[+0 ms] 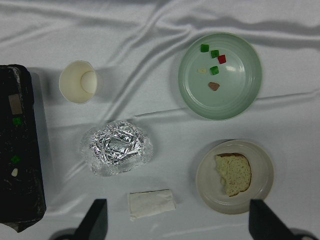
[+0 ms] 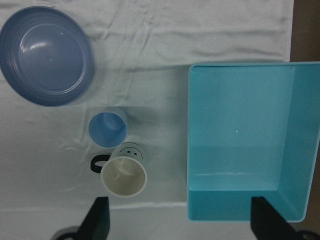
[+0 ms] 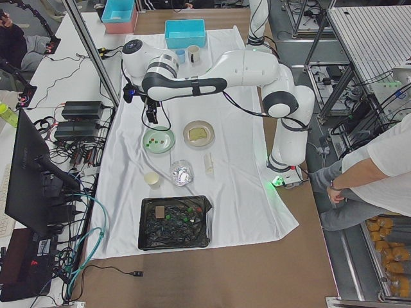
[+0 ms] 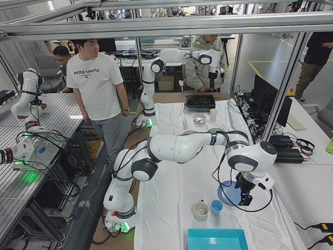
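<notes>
My left gripper hangs high over a green plate [image 1: 235,85] with small coloured pieces, a beige plate [image 1: 210,195] with bread [image 1: 235,175], a foil bundle [image 1: 116,145], a cream cup [image 1: 75,90], a white folded item [image 1: 150,202] and a black tray [image 1: 27,195]. My right gripper is above a blue plate [image 2: 45,55], a blue cup [image 2: 107,129], a mug [image 2: 122,177] and a turquoise bin [image 2: 235,125]. Both grippers have widely parted fingers, open and empty.
A white cloth [image 3: 237,205] covers the table, with clear patches between the items. A monitor [image 3: 32,186] and cables border one long side. A standing person [image 4: 96,83] is beside the other side, near the arm bases.
</notes>
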